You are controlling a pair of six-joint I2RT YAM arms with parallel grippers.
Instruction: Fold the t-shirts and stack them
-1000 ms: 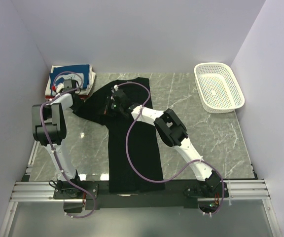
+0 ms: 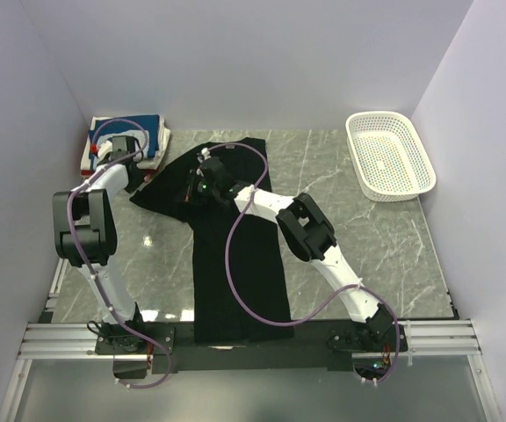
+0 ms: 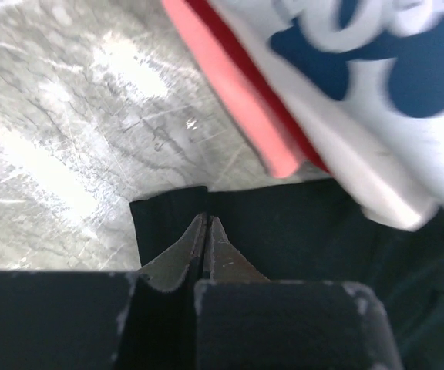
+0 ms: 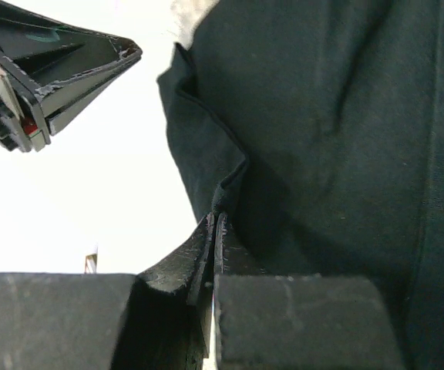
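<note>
A black t-shirt [image 2: 235,255] lies spread from the back of the table over its front edge, one part reaching left toward the stack. My left gripper is shut with nothing between its fingers; the shirt's corner [image 3: 172,208] lies below and beyond its tips. In the right wrist view that gripper appears apart from the cloth. My right gripper is shut on a raised fold of the black t-shirt [image 4: 322,139] near its middle. Folded t-shirts [image 2: 154,145] are stacked at the back left, a blue one with a white print on top.
An empty white basket [image 2: 393,156] stands at the back right. Bare marble table [image 2: 358,237] lies to the right of the shirt. Pink, red and white folded edges of the stack [image 3: 245,100] sit close beside the left gripper.
My left gripper has moved up and left, away from the black shirt's corner, which stayed on the table. The right gripper has kept its place on the fold.
</note>
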